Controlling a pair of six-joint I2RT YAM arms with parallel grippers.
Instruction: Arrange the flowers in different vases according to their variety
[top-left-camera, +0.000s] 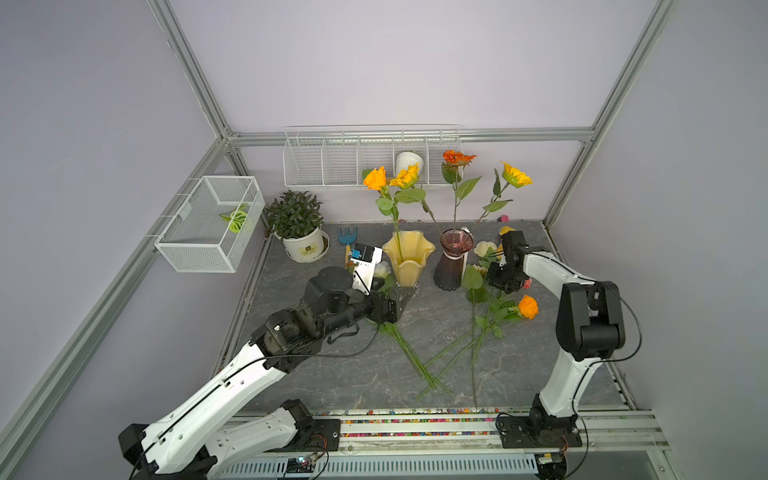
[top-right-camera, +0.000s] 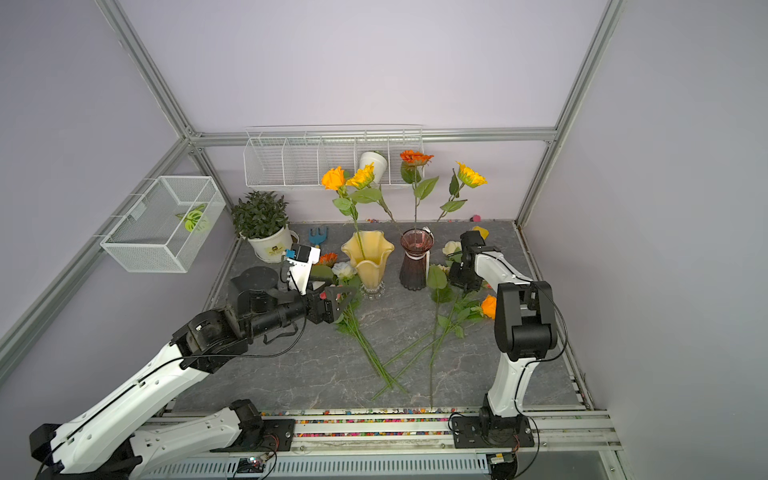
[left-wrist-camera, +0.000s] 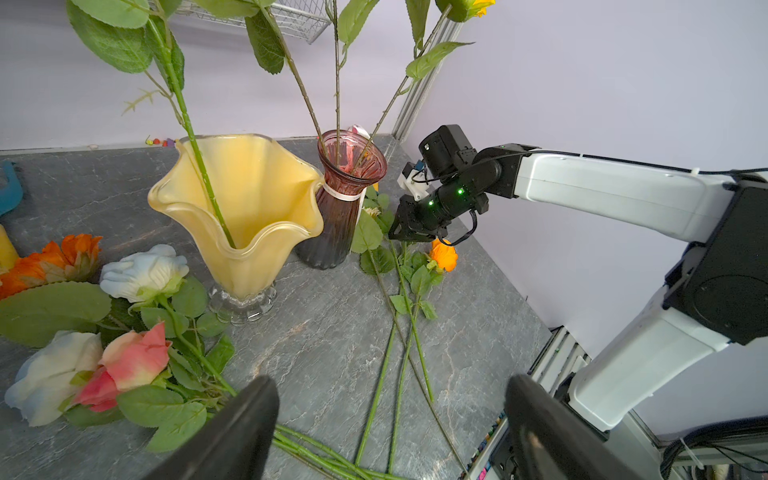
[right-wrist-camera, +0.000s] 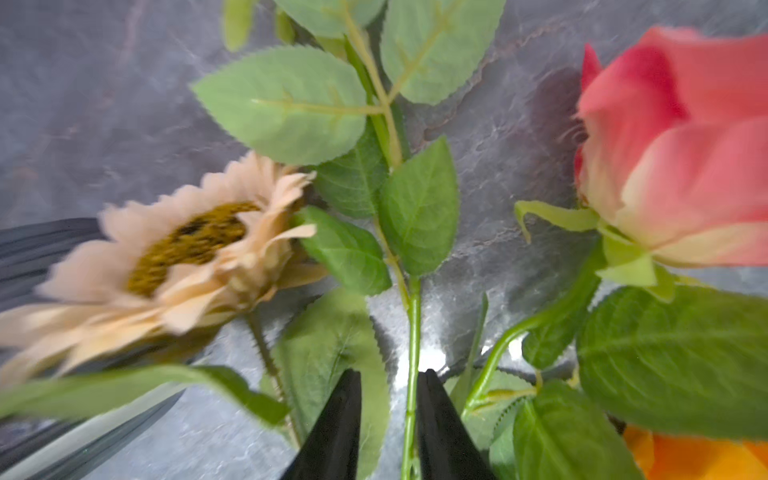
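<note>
The yellow ruffled vase (top-left-camera: 408, 260) holds one orange rose (top-left-camera: 375, 178). Three stems stand in the purple glass vase (top-left-camera: 450, 270), topped by an orange-red flower (top-left-camera: 459, 158) and yellow sunflowers (top-left-camera: 517, 176). In front of the yellow vase, my left gripper is open, its fingers wide apart above the table. Over the right-hand flowers, my right gripper is partly open; a green rose stem (right-wrist-camera: 413, 344) runs between its fingertips in view. A pale sunflower (right-wrist-camera: 176, 256) lies to its left and a pink rose (right-wrist-camera: 680, 152) to its right.
White roses (left-wrist-camera: 144, 273) and a pink rose (left-wrist-camera: 132, 364) lie left of the yellow vase beside an orange flower (left-wrist-camera: 52, 264). Another orange rose (top-left-camera: 528, 307) lies at right. A potted plant (top-left-camera: 296, 220) stands back left. The front table is mostly clear beyond the stems.
</note>
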